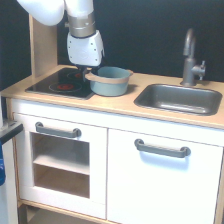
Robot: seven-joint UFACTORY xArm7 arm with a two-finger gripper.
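Observation:
A blue-grey pot [110,86] stands upright on the wooden counter, just right of the black cooktop [60,84]. My white arm reaches down from the top left, and its gripper [87,71] is at the pot's left side, by the tan handle there. The fingers are small and dark against the background. Whether they touch the handle or close around it is not clear.
A steel sink [180,98] with a grey faucet [190,62] lies to the right. Bare counter [128,100] separates pot and sink. White cabinets with dark handles front the counter. A wooden side panel [43,48] rises at the left.

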